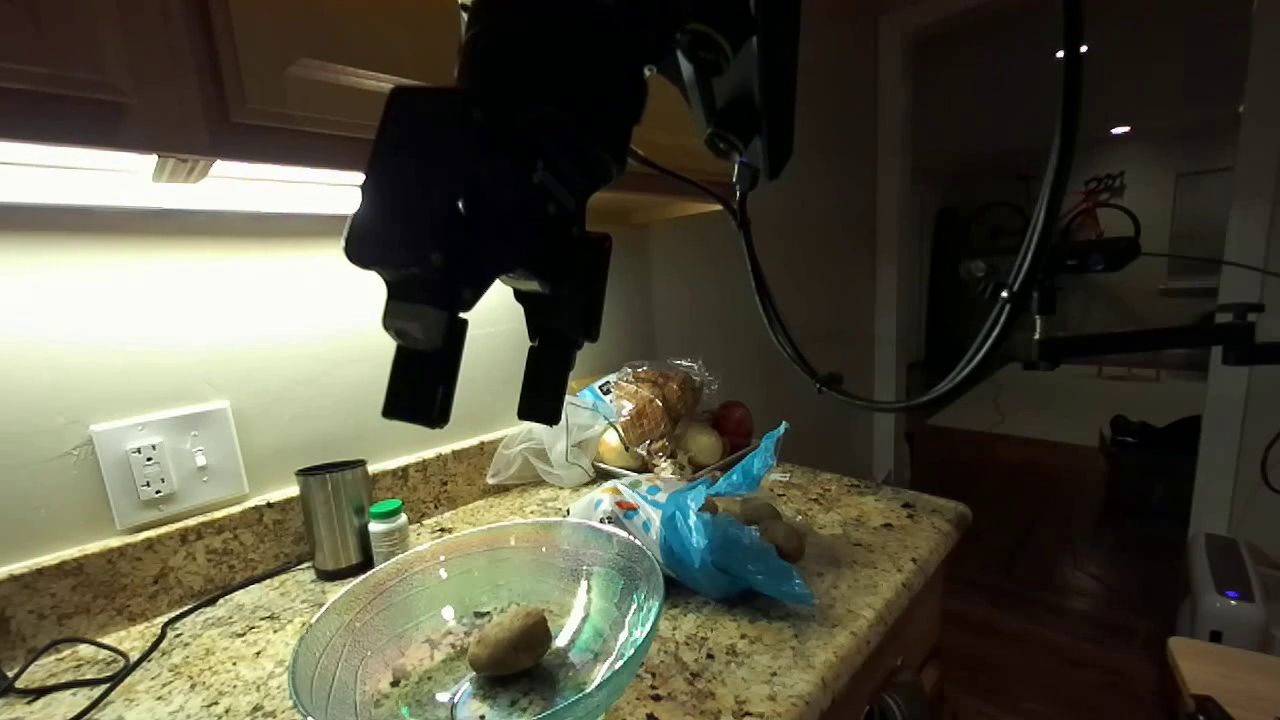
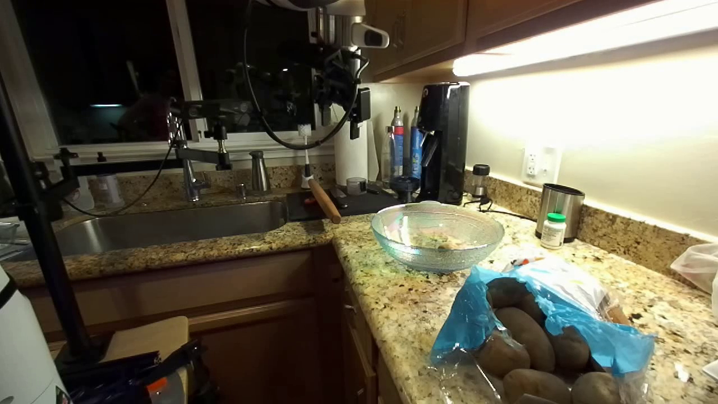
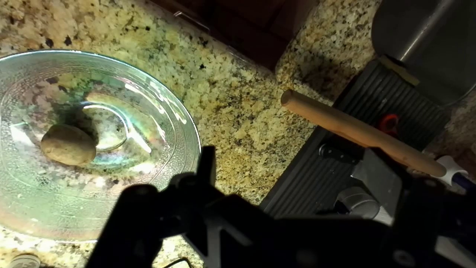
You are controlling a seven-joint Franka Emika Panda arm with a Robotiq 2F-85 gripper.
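One brown potato (image 1: 510,641) lies in the clear glass bowl (image 1: 321,624) on the granite counter. From the wrist view the potato (image 3: 68,144) rests on the bottom of the bowl (image 3: 111,67), off to the left. High above the counter hangs my gripper (image 1: 477,402), its two dark fingers spread apart with empty air between them. In the second exterior view, a blue plastic bag (image 2: 464,316) holding several potatoes (image 2: 528,334) lies open near the counter's front, on the near side of the bowl.
A steel cup (image 2: 562,202) and a green-capped bottle (image 2: 553,230) stand by the wall. Behind the bowl is a black coffee machine (image 2: 444,141). A wooden-handled brush (image 3: 357,129) lies over the dark drying mat (image 3: 294,192), beside the sink (image 2: 182,225). Bagged produce (image 1: 654,408) sits in the corner.
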